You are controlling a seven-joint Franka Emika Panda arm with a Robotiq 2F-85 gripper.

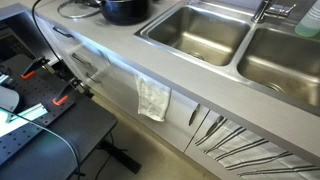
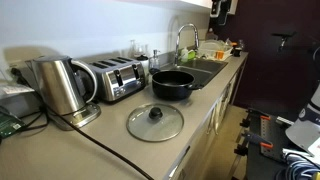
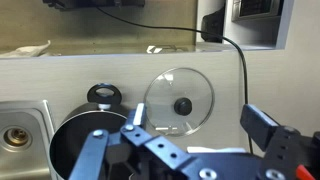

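A black pot without its lid stands on the counter beside the sink; its dark inside shows in the wrist view, where the pot is at lower left. Its round glass lid with a black knob lies flat on the counter, nearer the kettle. In the wrist view the lid lies just right of the pot. My gripper is open above the counter, its fingers wide apart and nothing held between them. The left finger overlaps the view of the pot's right side; whether they touch, I cannot tell.
A steel kettle and a toaster stand along the wall. A black cable crosses the counter near the lid. The double sink has a faucet behind it. Towels hang on the cabinet fronts.
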